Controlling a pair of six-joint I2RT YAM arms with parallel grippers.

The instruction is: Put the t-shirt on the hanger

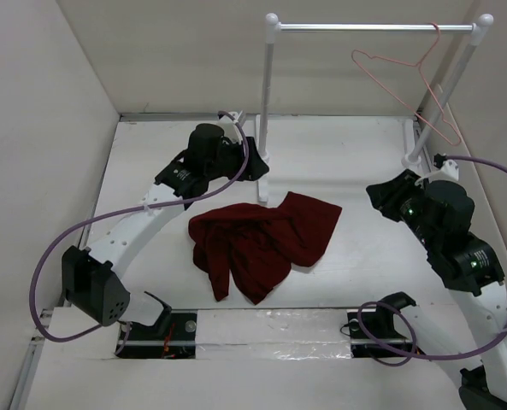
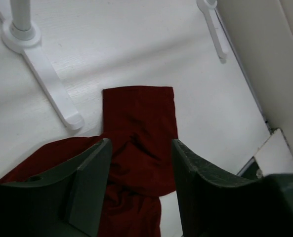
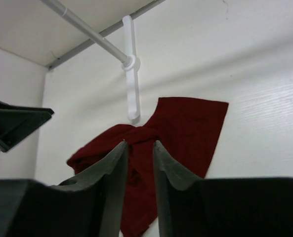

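A dark red T-shirt lies crumpled on the white floor of the work area, also seen below both wrist cameras. A pink hanger hangs from the rail at the upper right. My left gripper is raised near the left post of the rack, above and behind the shirt, its fingers apart with nothing between them. My right gripper is above the right side, right of the shirt, its fingers part open and empty.
The rack's posts stand on white feet at the back. Walls bound the area left, back and right. Bare floor shows to the shirt's right.
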